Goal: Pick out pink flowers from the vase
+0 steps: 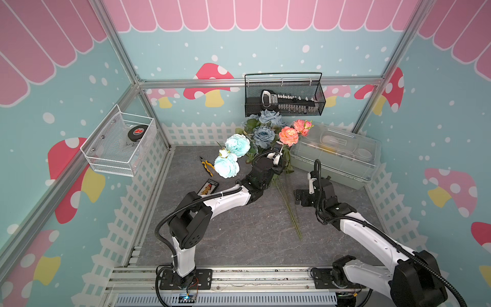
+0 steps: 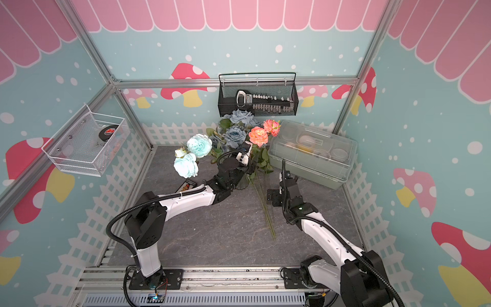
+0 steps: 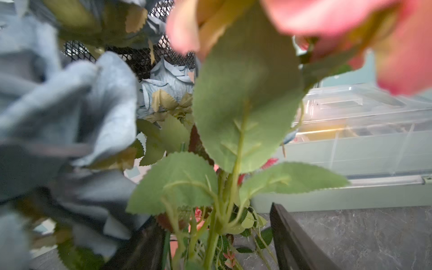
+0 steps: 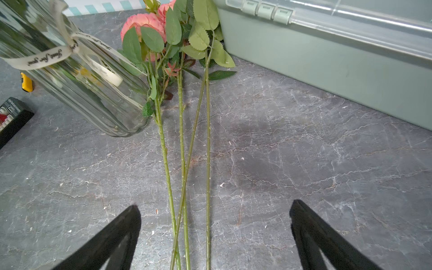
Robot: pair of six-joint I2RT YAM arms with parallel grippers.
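Observation:
A bouquet with pink-orange flowers [image 1: 289, 135], blue roses [image 1: 264, 136] and pale cyan blooms [image 1: 226, 166] stands at the back middle. Its glass vase [image 4: 108, 103], with a ribbon, is clear in the right wrist view. My left gripper is open around green stems [image 3: 213, 234] below a large leaf and pink bloom. Several cut-looking long stems [image 4: 208, 171], some with pink heads [image 4: 141, 24], lie on the table beside the vase. My right gripper is open above these stems, holding nothing.
A lidded clear-top box [image 1: 332, 163] sits at back right. Black and white wire baskets [image 2: 258, 107] hang on the walls. Pliers [image 1: 206, 166] and a small tray [image 1: 207, 189] lie at left. The front middle table [image 1: 255, 235] is mostly clear.

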